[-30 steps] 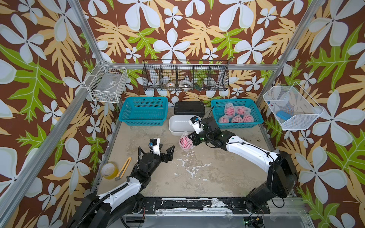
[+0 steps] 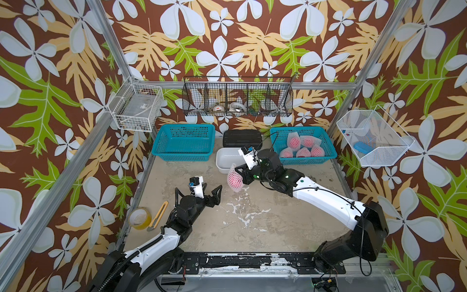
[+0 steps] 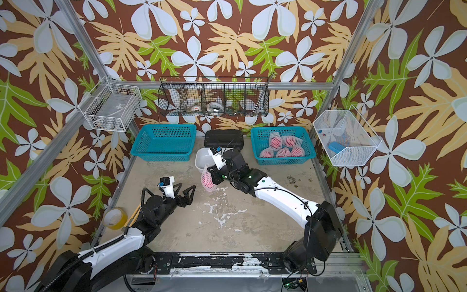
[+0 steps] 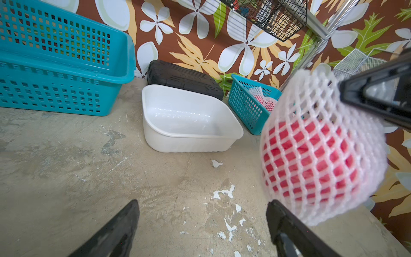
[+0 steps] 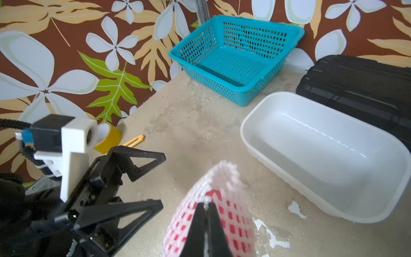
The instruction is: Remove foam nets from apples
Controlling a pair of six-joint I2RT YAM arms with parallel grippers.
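Note:
A red apple point(image 4: 312, 162) hangs inside a white foam net point(image 4: 325, 92) in the left wrist view, left of and below my right gripper. That gripper is shut on the gathered upper part of the net, and the apple is still covered. Over the left side of the table, my left gripper point(image 2: 218, 194) stands open, its fingers point(image 4: 115, 227) spread with nothing between them and apart from the netted apple. More netted apples point(image 2: 303, 142) lie in the right teal basket point(image 2: 322, 130).
A white bin point(image 5: 274, 115) stands empty behind the held apple, with a black case point(image 5: 359, 81) beyond it. The left teal basket point(image 2: 184, 154) is empty. Yellow tape point(image 2: 139, 218) and a cutter point(image 2: 158, 215) lie at left. The front table is clear.
The held apple in its net is now slightly farther left than a second ago. The left arm has barely moved.

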